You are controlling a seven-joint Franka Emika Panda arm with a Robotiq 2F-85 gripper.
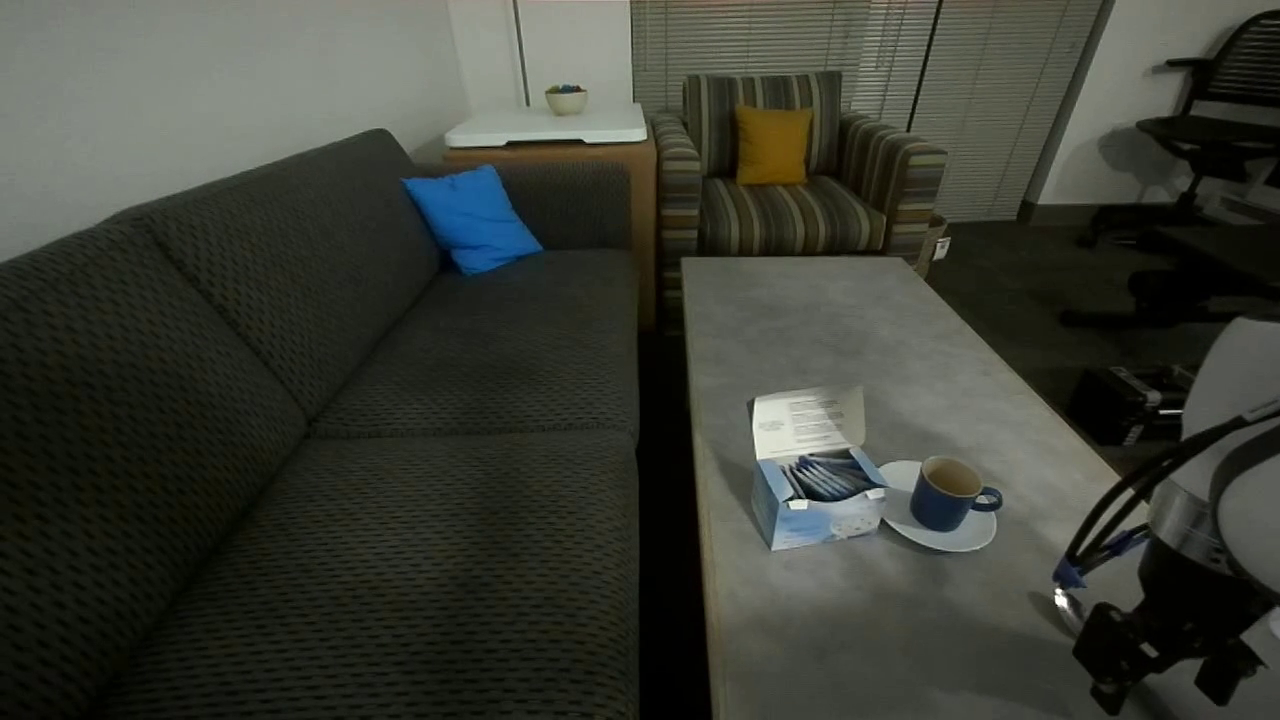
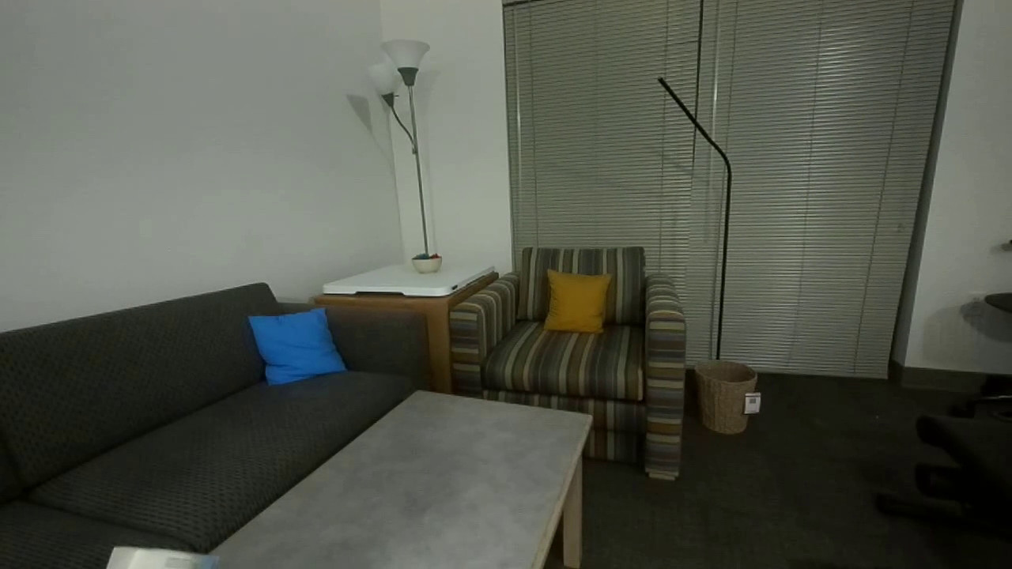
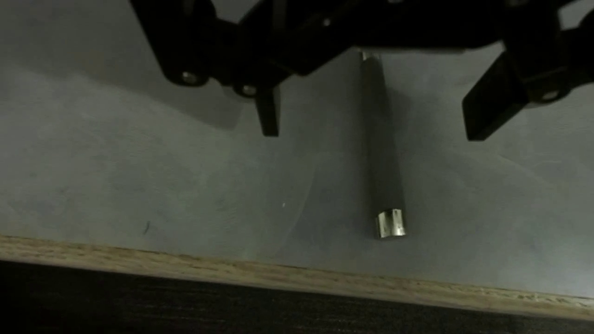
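My gripper point(image 1: 1166, 686) is open at the lower right of exterior view 1, over the near end of the table. Below it in the wrist view lies a dark, slim rod point(image 3: 386, 167) with shiny metal ends, flat on the table. One finger point(image 3: 269, 114) shows to its left and the other to its right, with a gap on both sides; nothing is gripped. A blue mug point(image 1: 942, 498) stands on a white saucer point(image 1: 960, 540). Beside them sits an open light-blue box point(image 1: 822, 526) full of packets.
The grey table point(image 1: 804, 324) is bare beyond the box and mug. Its wooden edge point(image 3: 222, 268) runs close to the rod's near end. A dark sofa point(image 1: 504, 516) flanks the table on the left; a striped armchair point(image 1: 792, 214) stands at the far end.
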